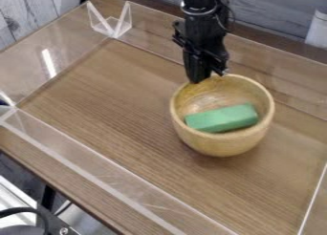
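A tan wooden bowl [234, 138] stands on the right half of the wooden table, holding a green block [221, 118] that lies in its near part. My black gripper [198, 78] points down at the bowl's back-left rim, above or touching it; it looks shut, and I see nothing held in it.
A clear plastic stand [110, 25] is at the back left. A white object [319, 27] stands at the back right edge. The left and front of the table are clear. Dark cables lie off the table at the lower left.
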